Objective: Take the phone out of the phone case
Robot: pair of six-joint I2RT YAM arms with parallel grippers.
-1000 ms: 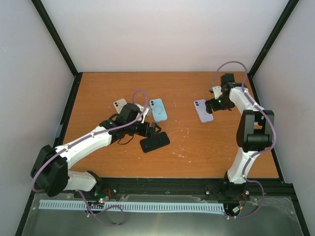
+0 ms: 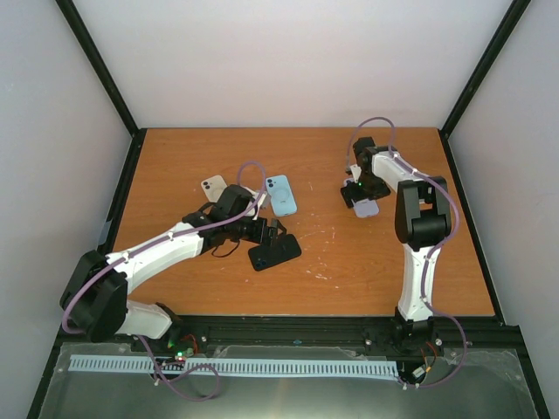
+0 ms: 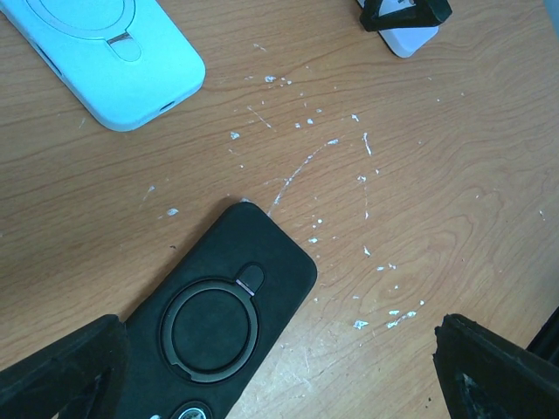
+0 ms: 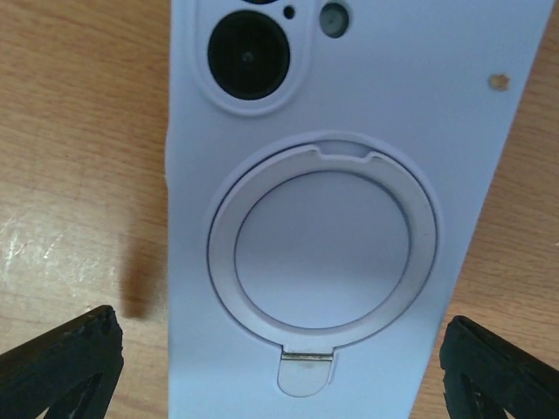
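Note:
A lilac phone in its case, with a ring stand on its back, lies camera side up on the table at the right. My right gripper is open above it, one finger to each side of the case and nothing held. From the top, that arm covers most of the lilac phone. Near the table's middle a black phone case with a dark ring lies flat. My left gripper hangs open above the black case, its fingers apart and empty.
Behind the black case lies a light-blue phone case. A cream phone sits at the back left, and another light item is partly hidden by the left arm. Bare tabletop spreads between the arms.
My right gripper has moved left from beside the lilac phone to over it, hiding more of it. The left arm has barely shifted, and the phones lie where they were.

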